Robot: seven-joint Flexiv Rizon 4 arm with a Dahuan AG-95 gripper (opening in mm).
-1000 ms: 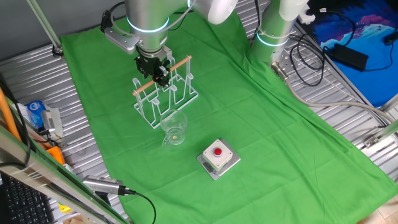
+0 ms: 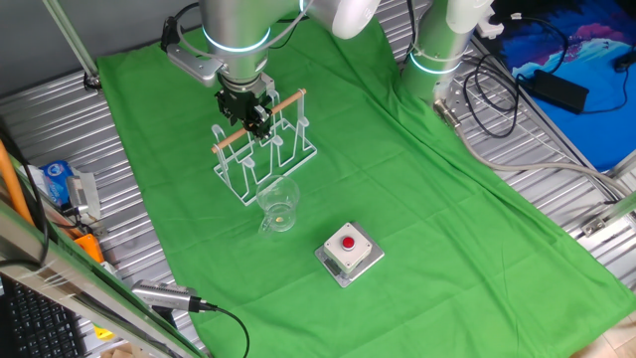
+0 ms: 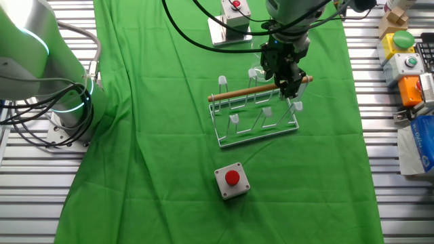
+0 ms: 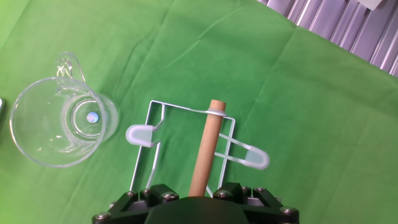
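My black gripper (image 2: 248,121) is over the white wire rack (image 2: 248,199), close to the wooden bar (image 2: 288,103) along its top. In the wrist view the bar (image 4: 208,143) runs down between the dark gripper parts at the bottom edge. The fingertips are hidden there, and whether they touch the bar does not show. A clear glass mug (image 4: 59,124) stands beside the rack, apart from the gripper, its handle (image 4: 69,65) pointing up in that view. The rack has several white-capped hooks (image 3: 233,119), with no cup seen on them.
A grey box with a red button (image 2: 348,244) sits on a metal plate near the mug. Another red-button box (image 3: 232,180) lies on the other side of the rack. Much of the green cloth (image 2: 447,268) is bare. Black cables (image 3: 203,44) hang round the arm.
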